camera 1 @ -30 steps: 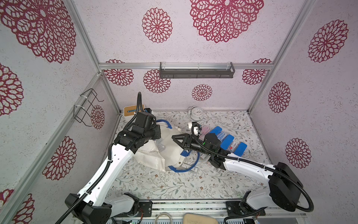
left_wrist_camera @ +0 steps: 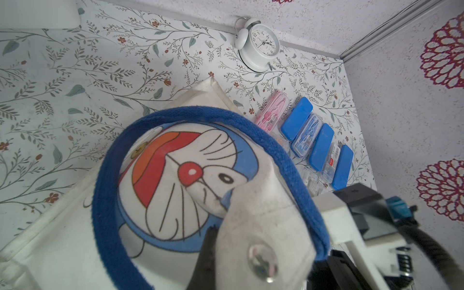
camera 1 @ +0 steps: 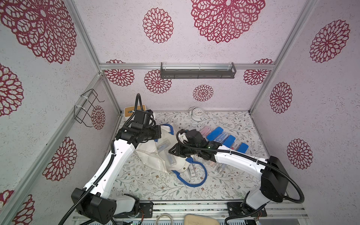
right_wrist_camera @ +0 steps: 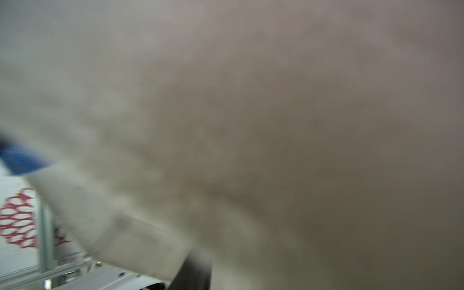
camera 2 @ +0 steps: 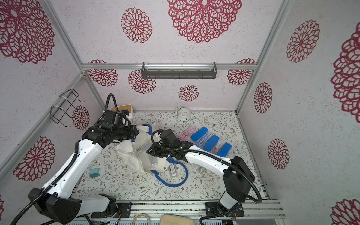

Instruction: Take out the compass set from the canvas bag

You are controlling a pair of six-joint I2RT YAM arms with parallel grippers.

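Note:
The white canvas bag lies open on the table, with blue handles and a cartoon face. Clear plastic cases show in its mouth. My left gripper is shut at the bag's upper flap, the fabric rising by its fingers in the left wrist view. My right gripper reaches into the bag's mouth at the clear cases, shut; the right wrist view shows only blurred fabric, so what is between its fingers is hard to see.
Blue cases, pink cases and clear ones lie on the right of the table. A white alarm clock stands at the back. A wire rack hangs on the left wall.
My right gripper has moved left and down into the bag's mouth from just above it. The left arm has barely moved.

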